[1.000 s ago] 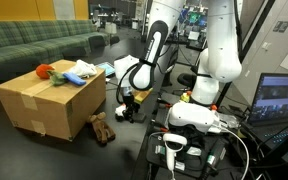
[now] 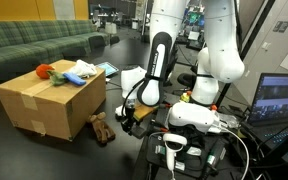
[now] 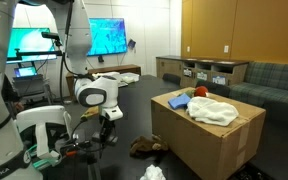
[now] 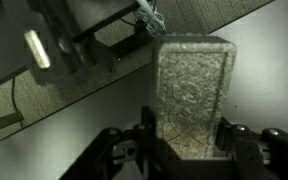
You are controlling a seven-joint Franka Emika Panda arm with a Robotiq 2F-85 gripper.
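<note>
In the wrist view, my gripper is shut on a blocky, speckled object (image 4: pixel 189 90), greyish at the top and golden-tan lower down. Dark fingers (image 4: pixel 116 143) press in from both sides of it. What exactly the object is, I cannot tell. Seen from outside, the gripper (image 2: pixel 134 124) hangs low over the dark tabletop, to the right of a brown soft item (image 2: pixel 102 128). The second exterior view has the gripper (image 3: pixel 102 140) to the left of that brown item (image 3: pixel 149 147); the held object is not clear there.
A large cardboard box (image 3: pixel 206 140) stands beside the brown item, with a red item (image 2: pixel 44 71), a blue one (image 2: pixel 74 78) and white cloth (image 3: pixel 214 111) on top. Another white cloth (image 3: pixel 153 173) lies near the front. Bare tabletop (image 2: pixel 44 155) lies in front of the box.
My arm has come slightly lower and nearer the first exterior camera. The brown item and the box have stayed in place.
</note>
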